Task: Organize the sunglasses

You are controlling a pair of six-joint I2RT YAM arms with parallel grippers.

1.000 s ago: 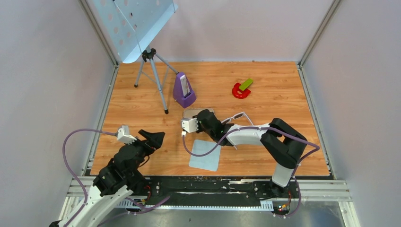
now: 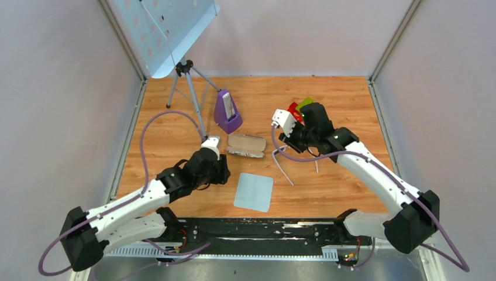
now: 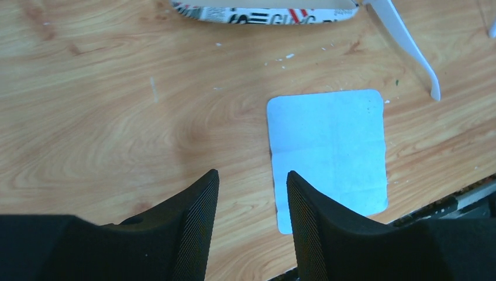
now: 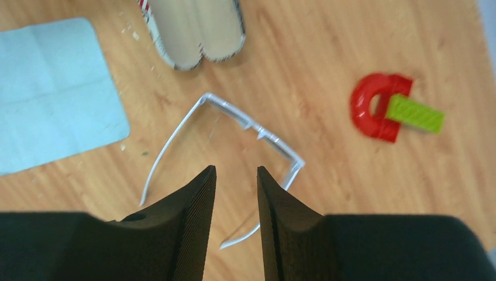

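Note:
A pair of white-framed glasses (image 4: 234, 114) lies with temples spread, right of an opened case (image 2: 245, 143) with printed sides (image 3: 263, 14). A light blue cloth (image 2: 253, 192) lies flat nearer the front. My right gripper (image 2: 290, 142) hangs over the glasses; in the right wrist view its fingers (image 4: 190, 211) are apart with empty space between, pointing at the frame. My left gripper (image 2: 223, 170) is above bare wood left of the cloth; in the left wrist view its fingers (image 3: 196, 216) stand apart with nothing between.
A purple metronome (image 2: 225, 114) and a tripod stand (image 2: 190, 88) with a white board stand at the back left. A red magnet (image 4: 365, 105) and a green block (image 4: 415, 115) lie at the back right. The front right is mostly clear.
My right arm has risen and moved right and back from over the case to above the glasses. My left arm has moved up and right toward the middle.

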